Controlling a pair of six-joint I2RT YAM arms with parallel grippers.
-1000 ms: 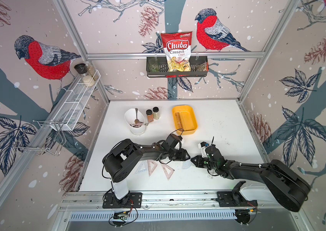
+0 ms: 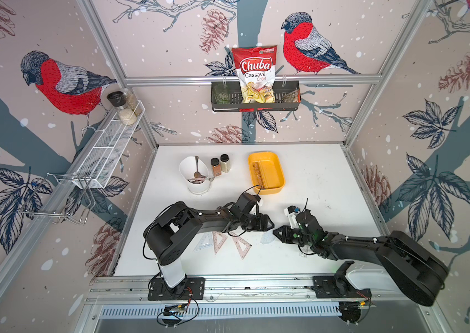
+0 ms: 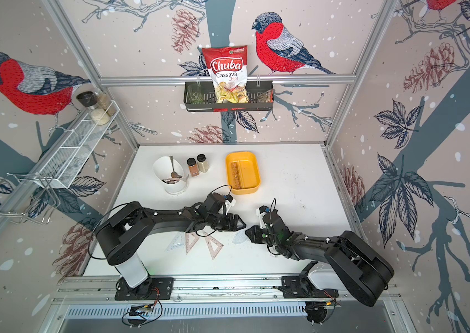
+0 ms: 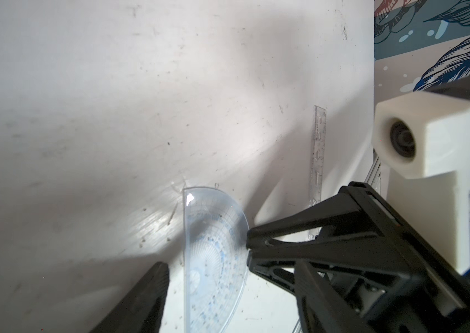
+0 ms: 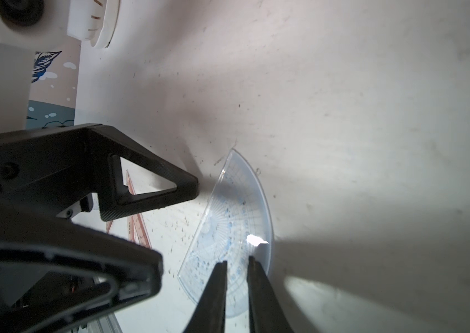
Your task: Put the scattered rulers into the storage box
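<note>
A clear bluish protractor [image 2: 267, 237] [image 4: 212, 260] [image 5: 229, 233] lies on the table between both hands. My left gripper [image 2: 269, 222] stands open with its fingers on either side of it. At the protractor's curved edge, my right gripper [image 2: 278, 233] is narrowly open; a small gap shows between its tips. Whether they touch the rim I cannot tell. Two pink set squares [image 2: 242, 247] and a pale blue set square [image 2: 204, 242] lie to the left. The orange storage box [image 2: 274, 189] at the back holds a brownish ruler [image 2: 257, 174].
A clear straight ruler [image 4: 317, 152] lies on the table near the right arm. At the back left stand a white bucket [image 2: 197, 187] with utensils and two spice jars [image 2: 216, 167]. The table's back right is clear.
My right gripper has moved slightly to the left. The left arm shifted only slightly.
</note>
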